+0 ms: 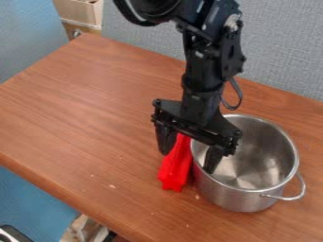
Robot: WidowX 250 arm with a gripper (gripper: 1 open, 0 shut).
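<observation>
My black gripper (190, 144) is low over the red object (173, 170), a long item lying on the wooden table beside the steel pot. Its fingers are apart, one left of the red object and the other at the pot's near left inside or rim; whether they touch either is unclear. The pot (259, 194) has loop handles and stands at the right, partly hidden behind the gripper.
The wooden table (76, 113) is clear on the left. A grey textured wall (278, 47) stands behind. The table's left edge borders a blue floor area.
</observation>
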